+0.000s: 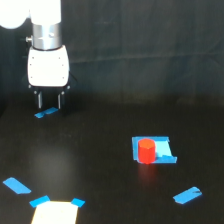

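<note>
A red cylinder [147,151] stands upright on the right half of the black table, within a light blue patch [164,147] outlined in blue tape. Far from it, at the back left, my gripper [49,101] hangs pointing down from the white arm [48,67]. Its two dark fingers look spread apart, and nothing shows between them. Small and dark against the table, the fingertips are hard to make out.
Blue tape strips mark the table: one [47,112] near my gripper, one [17,186] at front left, one [187,195] at front right. A pale square [54,213] lies at the front edge. The middle is clear.
</note>
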